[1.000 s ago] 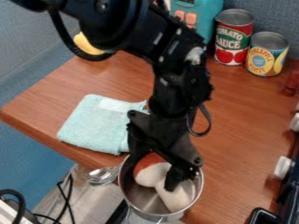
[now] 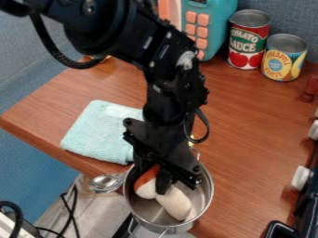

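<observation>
A steel pot (image 2: 202,212) is held up over the front edge of the wooden table. Inside it lies a white object with an orange-red part (image 2: 174,200), partly hidden by my gripper (image 2: 165,179), which reaches down into the pot from above. The fingertips are partly hidden, and whether they hold the object is unclear. A metal spoon (image 2: 104,183) lies at the pot's left.
A folded light-blue cloth (image 2: 97,139) lies left of the pot. A tomato sauce can (image 2: 248,42), a yellow can (image 2: 284,58) and a teal toy microwave (image 2: 205,23) stand at the back. A black appliance (image 2: 298,214) is at the right edge.
The arm and gripper have shifted left within the pot, and the upper arm now hides the yellow object at the back left more.
</observation>
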